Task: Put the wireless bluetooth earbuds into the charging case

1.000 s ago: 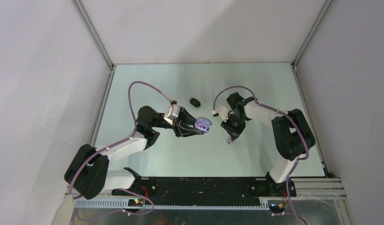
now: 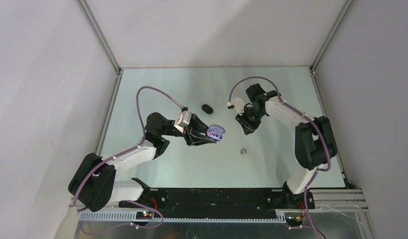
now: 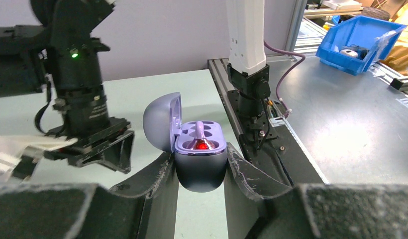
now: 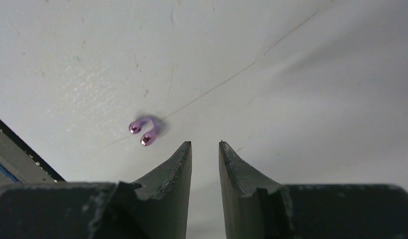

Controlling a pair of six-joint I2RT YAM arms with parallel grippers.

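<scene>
The purple charging case [image 3: 200, 159] stands upright with its lid [image 3: 159, 122] swung open, and my left gripper is shut on its lower body. A small red light glows among the holes inside it. On the table lies a purple C-shaped earbud [image 4: 146, 129] with two shiny round ends; from above, this earbud [image 2: 243, 151] shows as two small spots. My right gripper is part open with bare space between its fingertips. In the right wrist view the earbud is left of the fingers, untouched. From above, that gripper [image 2: 249, 131] is behind the earbud.
A small black oval object [image 2: 207, 108] lies on the table behind the case. The pale tabletop [image 2: 202, 167] is clear in front of the two grippers except for the earbud. A blue bin [image 3: 358, 42] stands off the table.
My right gripper has drawn back from the earbud toward the rear of the table, leaving it in plain view on the surface. The left arm and the case have not moved.
</scene>
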